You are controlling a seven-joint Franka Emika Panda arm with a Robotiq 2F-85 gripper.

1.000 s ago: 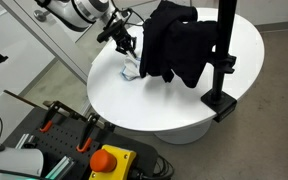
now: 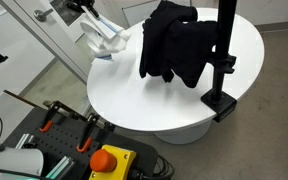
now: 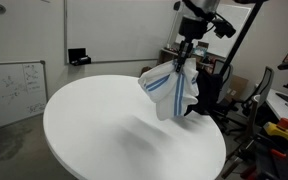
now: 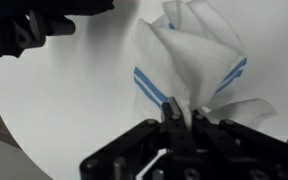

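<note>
A white towel with blue stripes [image 3: 172,92] hangs from my gripper [image 3: 181,62] over the round white table [image 3: 94,130]. From above, in the wrist view, the towel [image 4: 189,60] spreads out below the gripper, its gathered top pinched between the fingers. Exterior view 1 has the towel [image 2: 106,40] at the table's left edge; whether its lowest part touches the tabletop I cannot tell. The fingertips are largely hidden there.
A dark bundle of cloth [image 2: 174,42] lies on the table to the towel's right. Close to the camera rises a black post with a clamp [image 2: 219,98]. An orange button on a yellow box [image 2: 106,162] is in the foreground. The table's near part is bare.
The towel has risen off its spot beside the dark cloth and moved left with my gripper, toward the table's edge. The dark cloth stays put.
</note>
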